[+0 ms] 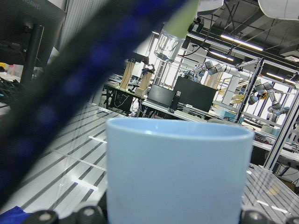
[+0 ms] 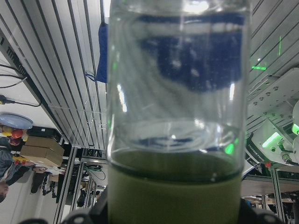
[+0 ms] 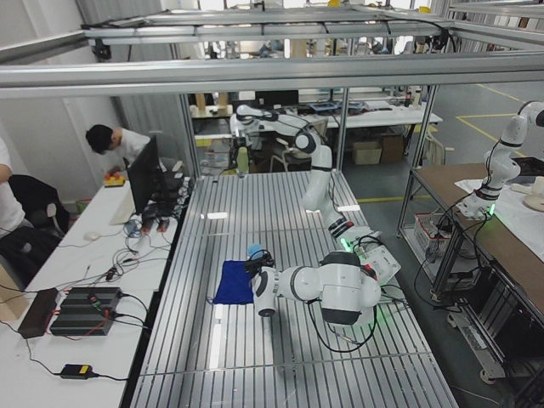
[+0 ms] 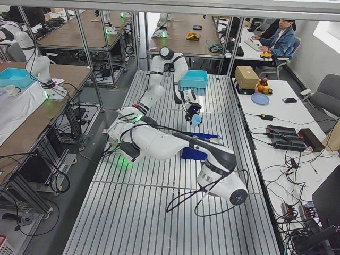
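Note:
A light blue cup (image 1: 177, 172) fills the lower middle of the left wrist view, held in my left gripper (image 3: 255, 265) just above the slatted table (image 3: 212, 331), beside a blue cloth (image 3: 231, 285). It also shows at the far end in the right camera view as a blue cup (image 4: 196, 120). My right gripper holds a clear bottle (image 2: 175, 84) with a green lower part in the right wrist view; in the left camera view this green bottle (image 3: 242, 160) is raised over the table's far end. The bottle hangs above the cup in the left wrist view.
A blue tray (image 4: 194, 79) stands at one end of the table. Side desks with monitors, black boxes and cables (image 3: 89, 310) line the table. Metal frame posts and rails surround the arms. Much of the slatted surface is clear.

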